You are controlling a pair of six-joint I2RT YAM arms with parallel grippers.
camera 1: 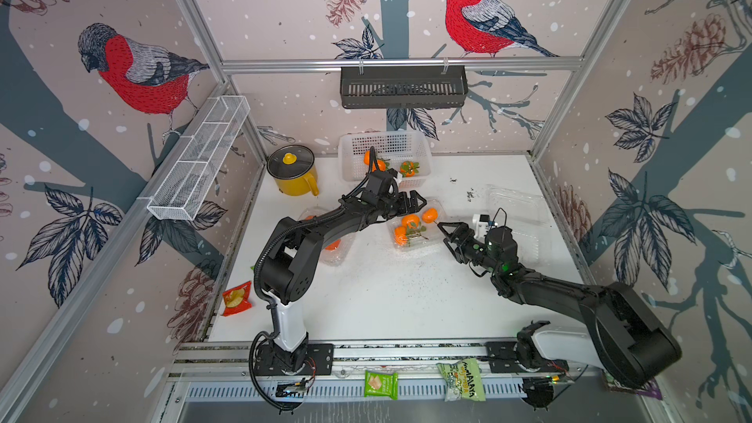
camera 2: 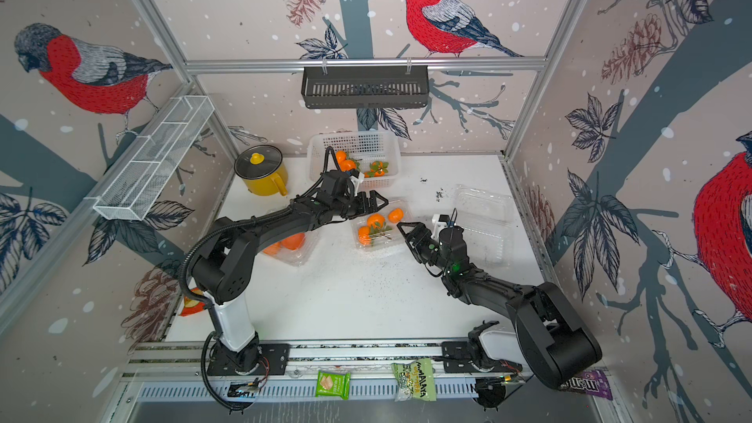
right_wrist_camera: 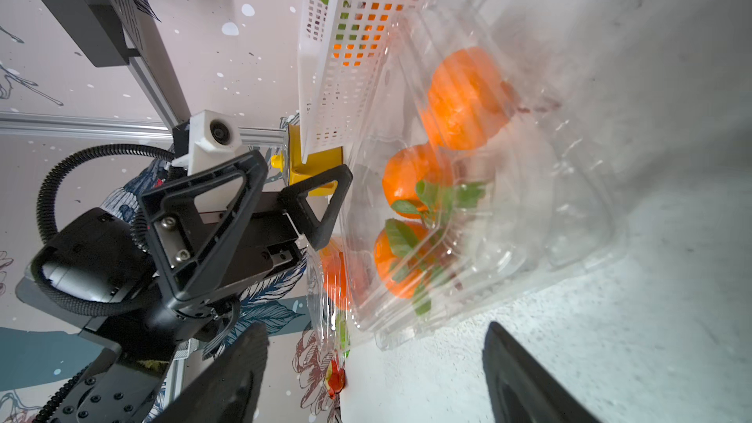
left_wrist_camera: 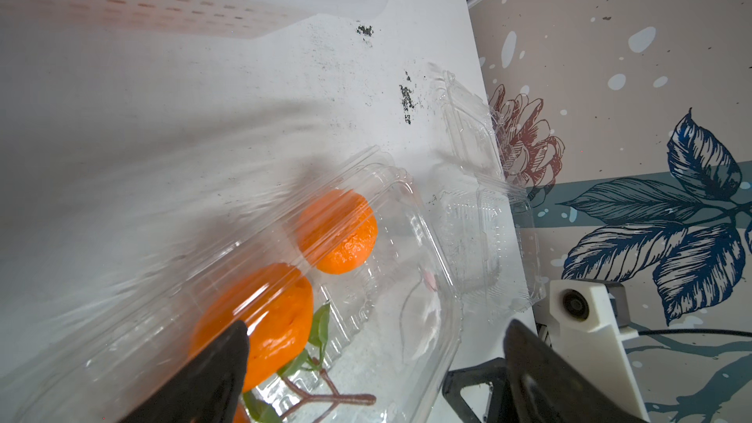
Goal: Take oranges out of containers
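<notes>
A clear plastic container (right_wrist_camera: 575, 246) stands mid-table, holding three oranges (right_wrist_camera: 466, 94) and a leafy sprig (right_wrist_camera: 423, 254). At its back left edge is my left gripper (camera 1: 418, 203), fingers spread and nothing between them. My right gripper (camera 1: 448, 235) is at the container's right side, its fingers (right_wrist_camera: 528, 380) wide apart and empty in the right wrist view. A second clear container (camera 2: 299, 257) with orange fruit (camera 2: 292, 241) lies partly hidden beneath the left arm. Behind, a white perforated basket (camera 1: 350, 149) holds oranges (camera 1: 379, 163) with green leaves.
An empty clear container (camera 1: 517, 202) lies open at the right. The yellow pot (camera 1: 296, 181) stands at the back left, and a red packet (camera 1: 236, 298) lies at the front left. The front middle of the table is bare.
</notes>
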